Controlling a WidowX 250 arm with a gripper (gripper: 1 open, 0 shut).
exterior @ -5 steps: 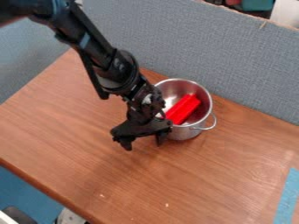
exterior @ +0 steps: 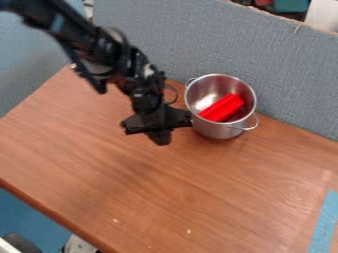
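Note:
A black robot arm reaches down from the top left to its gripper [exterior: 161, 133], which hangs low over the wooden table, just left of a steel pot [exterior: 234, 85]. The gripper looks shut, with nothing visible between its fingers. Inside the pot lies a red object [exterior: 223, 107], tilted along a diagonal. The pot's handles stick out at either side.
The wooden table [exterior: 158, 198] is bare in front and to the left. A grey padded wall [exterior: 238, 44] runs along the back. A blue strip [exterior: 322, 222] lies at the right edge.
The gripper has moved up and back, a little to the left of the pot's front. The pot has shifted slightly right and back, with the red object still inside.

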